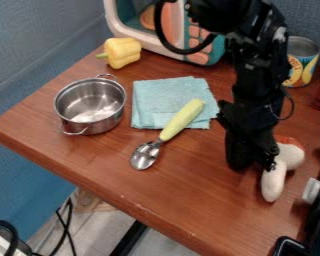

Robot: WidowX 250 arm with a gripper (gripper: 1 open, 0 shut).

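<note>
My black gripper is low over the right part of the wooden table, next to a white toy with an orange-red part, which it partly hides. Whether its fingers are open or closed, or hold the toy, I cannot tell. A spoon with a pale yellow-green handle lies left of the gripper, across the edge of a folded light-blue cloth.
A steel pot stands on the left of the table. A yellow pepper-like toy, a pink-and-teal toy appliance and a can are at the back. White appliance knobs and black body border the right.
</note>
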